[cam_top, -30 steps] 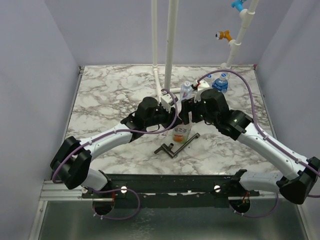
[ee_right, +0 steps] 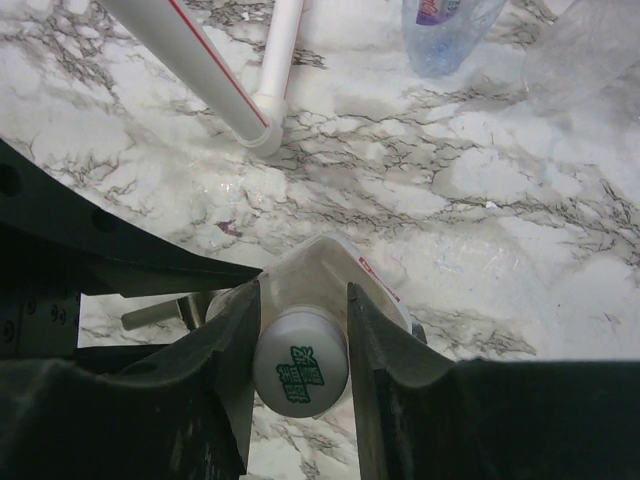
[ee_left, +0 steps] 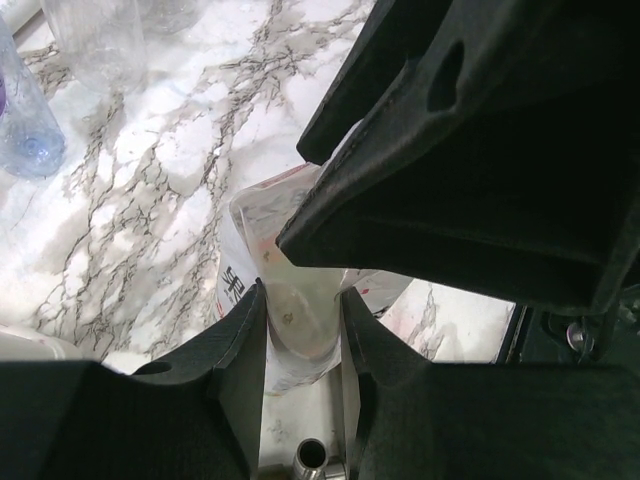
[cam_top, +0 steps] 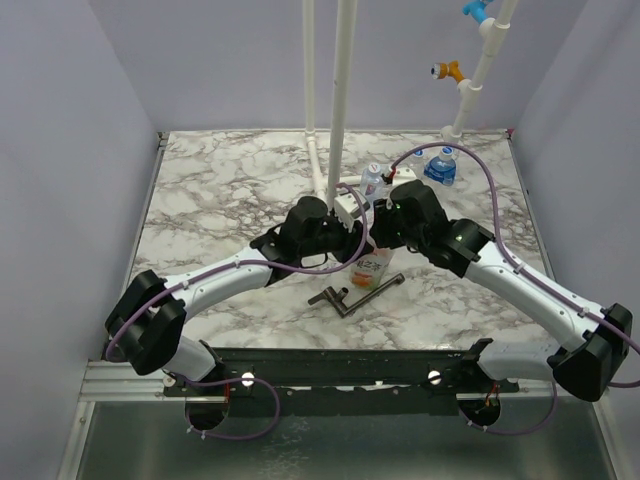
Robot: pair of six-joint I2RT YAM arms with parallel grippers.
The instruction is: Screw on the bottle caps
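Observation:
A translucent carton-like bottle (cam_top: 370, 268) with printed label stands upright mid-table, under both grippers. My left gripper is shut on its upper part, as the left wrist view shows. Above it my right gripper is shut on a white cap (ee_right: 300, 370) with green print, seen at the bottle's top in the right wrist view. In the left wrist view the right gripper's dark fingers cover the top of the bottle, so whether the cap is seated cannot be told.
Several plastic bottles (cam_top: 440, 168) stand at the back right. White pipes (ee_right: 280, 50) run behind the grippers. A dark metal fitting (cam_top: 345, 305) lies in front of the bottle. The table's left half is clear.
Over the last second both grippers and the bottle have shifted slightly right and toward the front; the right arm has changed its angle.

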